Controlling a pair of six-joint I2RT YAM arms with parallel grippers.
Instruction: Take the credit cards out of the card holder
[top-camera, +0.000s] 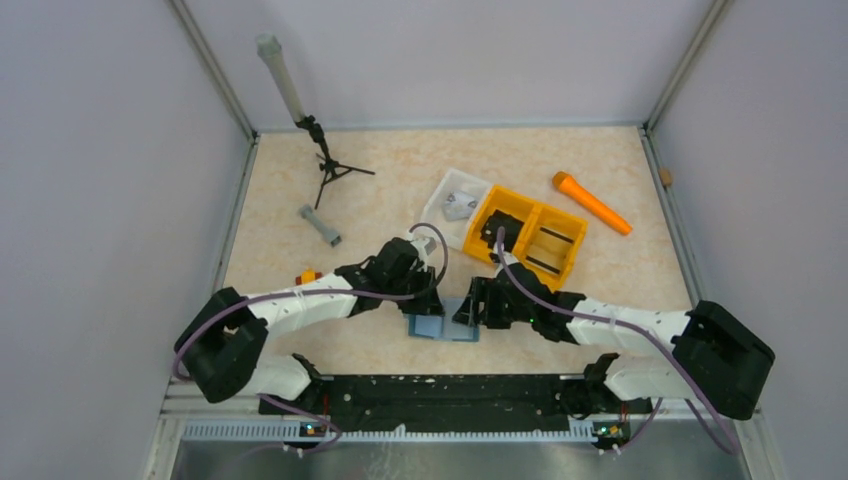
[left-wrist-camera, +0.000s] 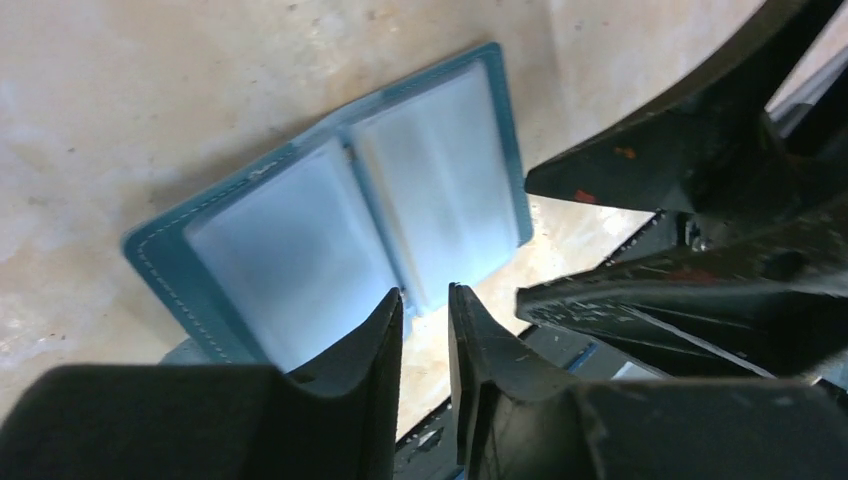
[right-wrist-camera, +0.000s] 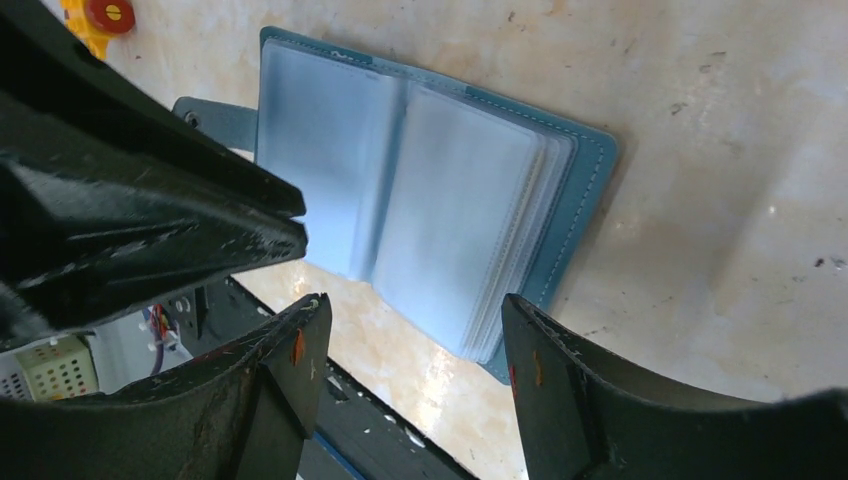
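Note:
The card holder (top-camera: 428, 327) lies spread flat near the table's front, blue with pale, clear-looking sleeves on both halves. Separate cards cannot be made out in it. Over its middle, my left gripper is open a little; only the holder, table and part of a dark rail show through the narrow gap. My right gripper stands wide open above the holder's right half (right-wrist-camera: 455, 215), where several sleeve edges are layered along the outer side. Nothing is between its fingers. From the top, the arms cover the holder's rear part.
Behind the grippers stand an orange divided box (top-camera: 580, 232) and a white tray (top-camera: 437, 213). An orange microphone (top-camera: 592, 203) lies at the back right, a grey dumbbell-shaped thing (top-camera: 320, 225) and a tripod (top-camera: 330, 168) at left. The two grippers are close together.

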